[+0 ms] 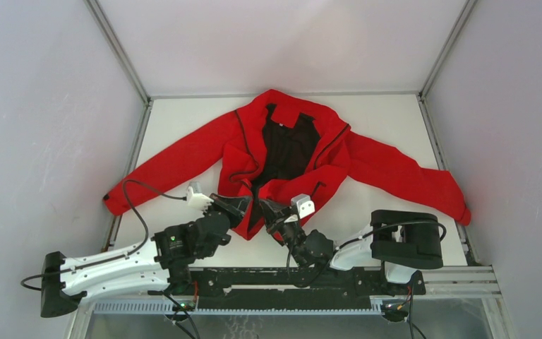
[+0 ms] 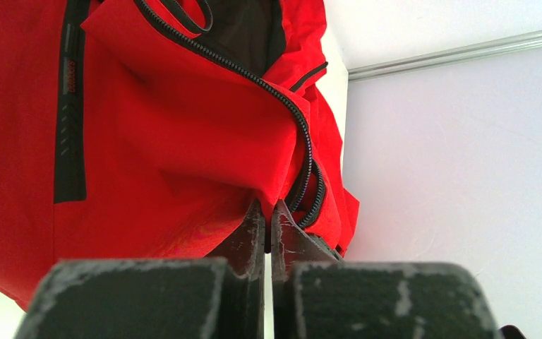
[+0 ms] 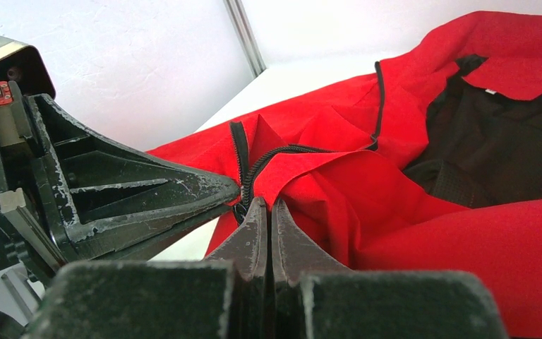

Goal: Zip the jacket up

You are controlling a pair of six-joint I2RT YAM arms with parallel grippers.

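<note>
A red jacket (image 1: 205, 152) with a black lining lies spread on the table, its front open. Black zipper teeth (image 2: 257, 79) run along one front edge in the left wrist view, curving down beside my left fingertips. My left gripper is shut, and red cloth narrows to a fold between its tips. Close beside it, my right gripper is also shut, with the red front edge drawn in at its tips. In the right wrist view a dark zipper (image 3: 248, 173) stands up near the left gripper's fingers (image 3: 197, 191). The slider and zipper bottom cannot be made out.
Sleeves (image 1: 409, 176) stretch out to both sides. White table (image 1: 388, 116) is bare behind the jacket, with pale walls (image 1: 522, 141) around it. Little room separates the two grippers at the hem.
</note>
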